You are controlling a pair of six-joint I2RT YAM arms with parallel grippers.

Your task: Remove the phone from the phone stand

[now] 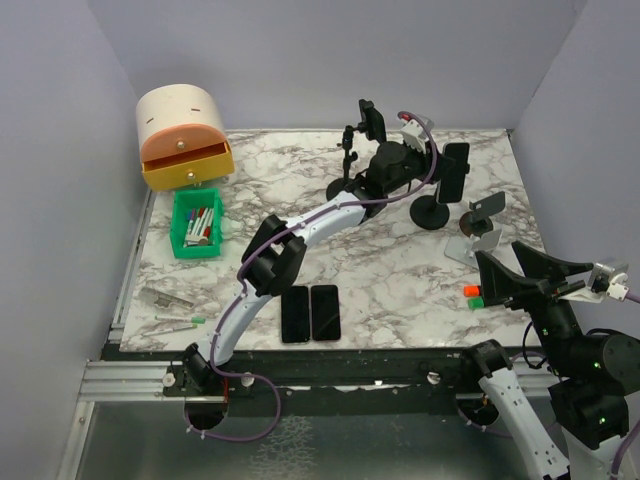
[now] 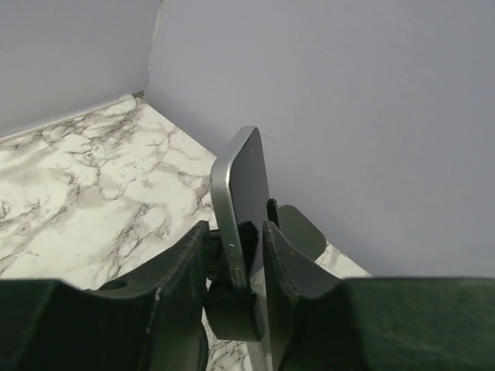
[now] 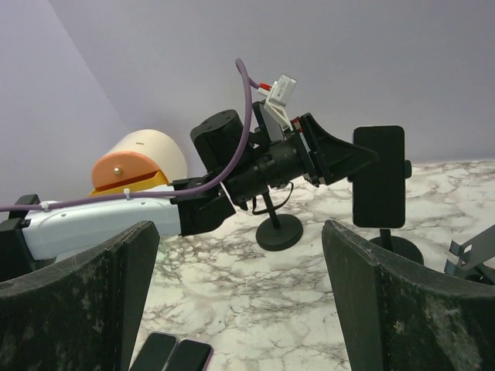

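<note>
A phone [image 1: 452, 175] stands upright in a black stand [image 1: 429, 216] at the back right, its dark screen [image 3: 378, 174] facing the right wrist camera. My left gripper [image 1: 433, 160] is at the phone; in the left wrist view its fingers [image 2: 309, 325] are on either side of the silver phone edge [image 2: 224, 201], part open, and whether they touch it I cannot tell. My right gripper [image 1: 510, 270] hangs at the front right, open, with nothing between its fingers.
Another black stand [image 1: 342, 188] is at the back, with small grey stands [image 1: 485, 210] at the right. Two phones [image 1: 310, 314] lie at the front middle. A green box [image 1: 197, 223] and drawer unit [image 1: 185, 140] are at the left.
</note>
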